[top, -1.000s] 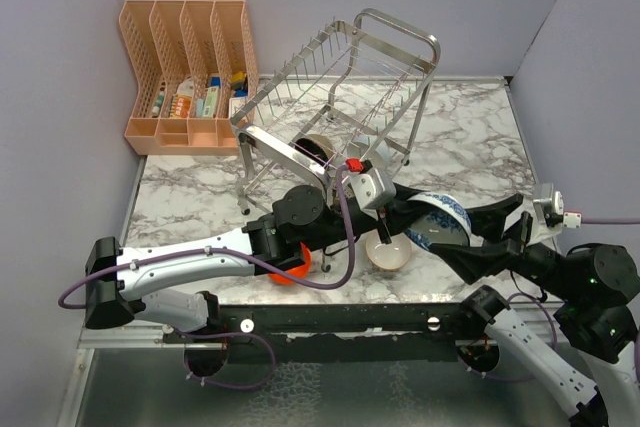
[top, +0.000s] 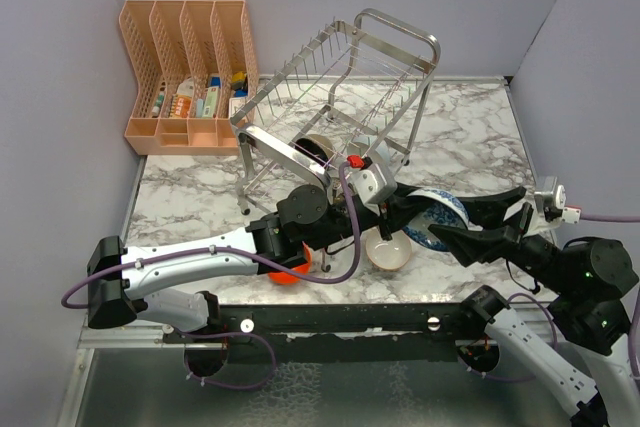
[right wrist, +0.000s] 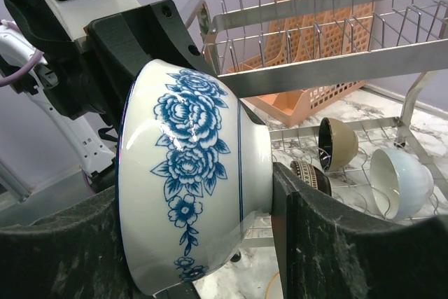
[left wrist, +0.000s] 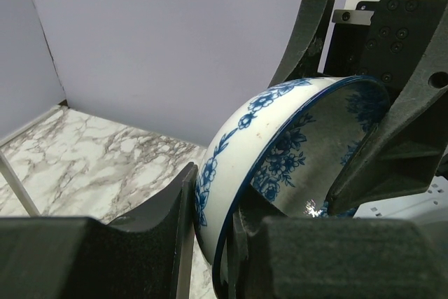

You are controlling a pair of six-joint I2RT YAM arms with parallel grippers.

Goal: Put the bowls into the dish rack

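Note:
A blue-and-white floral bowl (top: 432, 219) (left wrist: 238, 159) (right wrist: 185, 173) is held on its side between both arms. My left gripper (top: 405, 209) is shut on its rim, seen low in the left wrist view. My right gripper (top: 478, 225) has its fingers around the bowl from the right; whether they grip is hard to tell. The metal dish rack (top: 340, 77) (right wrist: 329, 61) stands behind, with several bowls on its lower tier, including a tan one (right wrist: 337, 141) and a white one (right wrist: 401, 180).
An orange divided holder (top: 188, 127) stands back left. A pale bowl (top: 388, 252) and an orange one (top: 287, 267) sit under the arms on the marble counter (top: 470, 127). Walls border the back and sides; the counter's back right is clear.
The bowl and right gripper have shifted slightly in the top view; the bowl shows a little more of its patterned side. The left arm has barely moved.

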